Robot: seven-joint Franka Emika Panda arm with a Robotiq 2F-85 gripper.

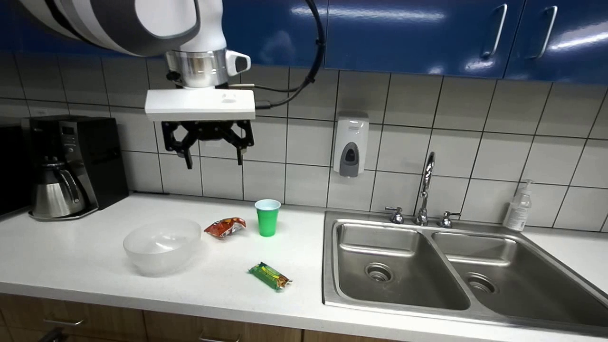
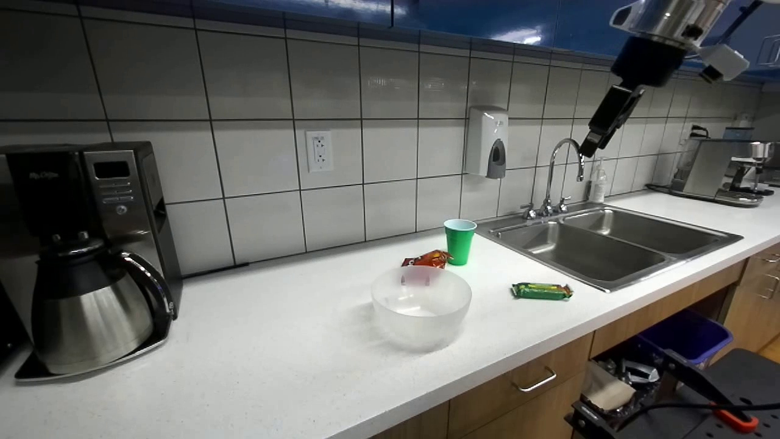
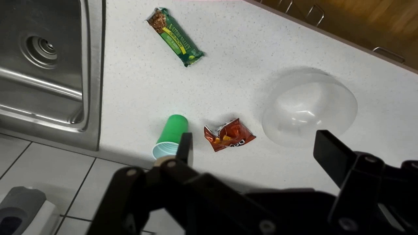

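My gripper (image 1: 213, 162) hangs high above the counter in exterior view 1, fingers pointing down and spread wide, nothing between them. The wrist view shows the open gripper from above, with a red-orange snack bag (image 3: 231, 135) far below the gap. A green cup (image 1: 267, 217) stands upright near the tiled wall, the snack bag (image 1: 226, 227) just left of it. Nearer the counter's front lies a green-wrapped granola bar (image 1: 270, 276). Left of these sits a frosted clear bowl (image 2: 421, 322), which looks empty.
A steel double sink (image 1: 399, 268) with a faucet (image 1: 424, 188) takes up the right side. At the far left stands a coffee maker (image 2: 95, 256). A soap dispenser (image 1: 350, 143) is mounted on the wall. Bare counter lies between coffee maker and bowl.
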